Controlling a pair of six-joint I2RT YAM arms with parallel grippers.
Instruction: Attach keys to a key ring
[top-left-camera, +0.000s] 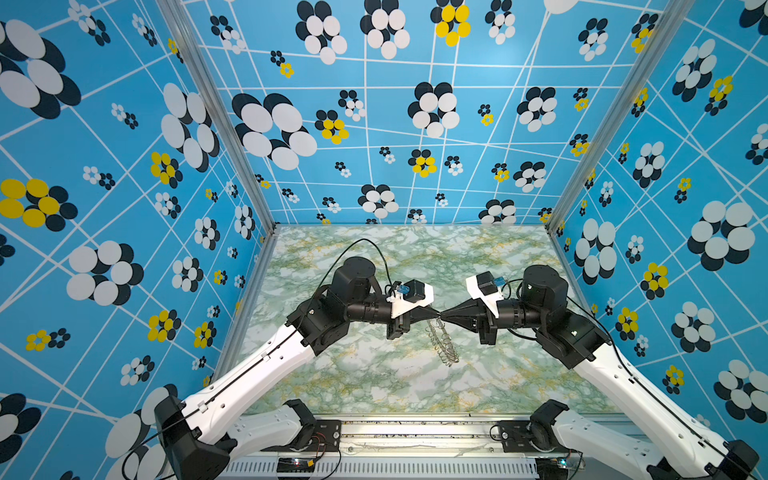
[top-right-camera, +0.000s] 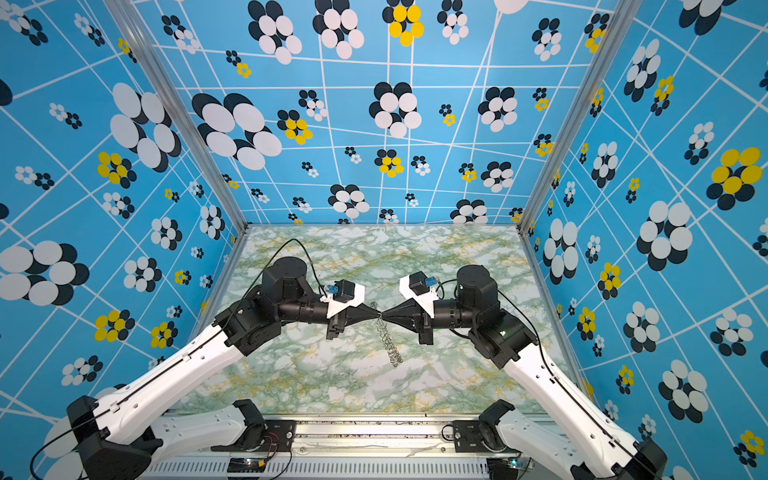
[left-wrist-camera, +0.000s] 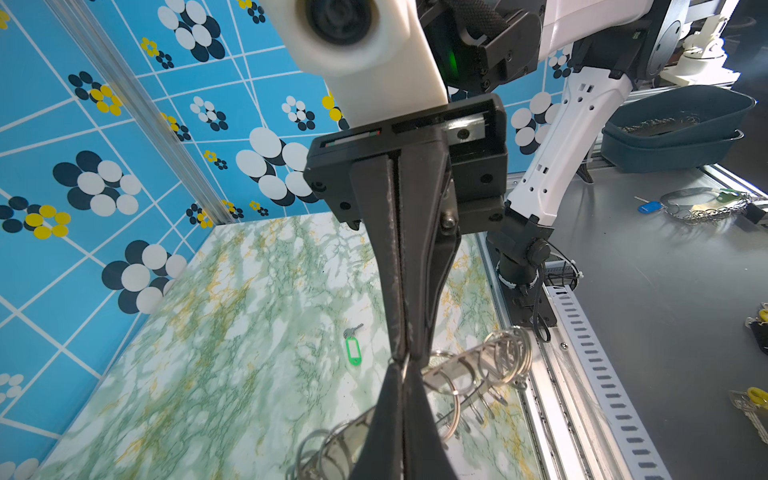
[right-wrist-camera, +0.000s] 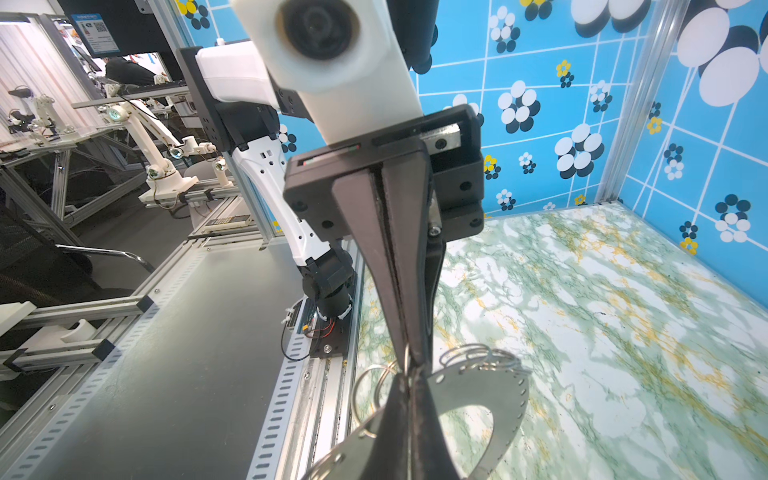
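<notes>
A metal hoop strung with several small rings is in the air below the meeting fingertips. The left wrist view shows its band and loose rings; the right wrist view shows the band curving. My left gripper is shut on one small ring. Tip to tip with it, my right gripper is shut at the same spot, with thin ring wire showing between the tips. The tips hide most of that ring. A key with a green tag lies on the marbled tabletop.
Marbled tabletop is mostly clear around the arms, with patterned walls on three sides. Outside the booth, a dark bin and a blue-tagged item rest on a grey surface.
</notes>
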